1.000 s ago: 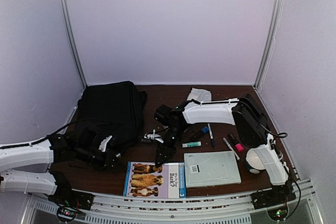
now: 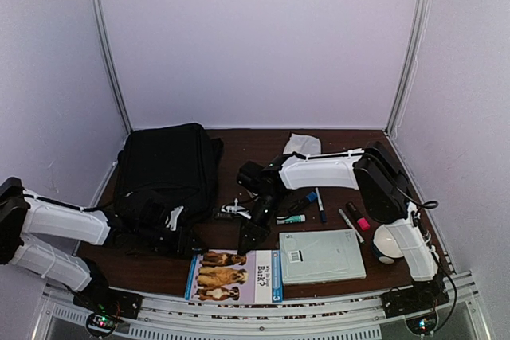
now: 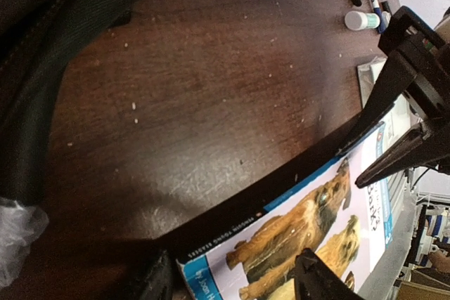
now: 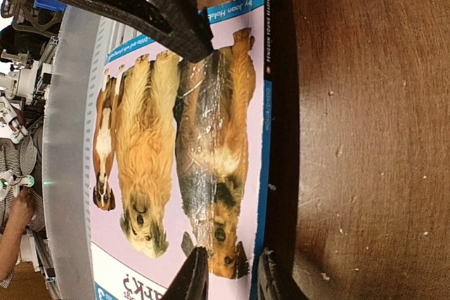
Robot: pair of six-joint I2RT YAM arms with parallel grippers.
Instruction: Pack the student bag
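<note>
A picture book with dogs on its cover lies at the table's front beside a pale notebook. The black bag lies at the back left. My left gripper stands open at the book's left end, low over its corner. My right gripper is at the book's far edge, its fingers part open on either side of that edge or just above it; whether it grips is unclear.
Glue stick, markers, pens and a pink highlighter lie behind the notebook. A round white item sits at the right, a white pouch at the back.
My left gripper has moved right and forward onto the book's left end. My right gripper has moved slightly toward the front.
</note>
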